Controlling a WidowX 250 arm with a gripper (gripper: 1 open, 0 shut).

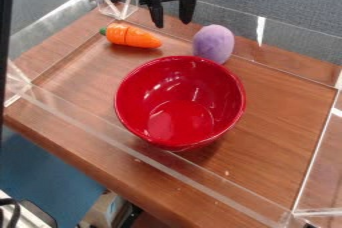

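My black gripper (171,16) hangs at the top centre of the camera view, over the back of the wooden surface, open with empty space between its fingers. An orange toy carrot (134,37) with a green tip lies to its lower left. A purple oval object (214,43) sits to its lower right. A large red bowl (179,102) stands empty in the middle, in front of both.
Clear plastic walls enclose the wooden surface (274,122) on its sides. There is bare wood to the right of the bowl and at the front left.
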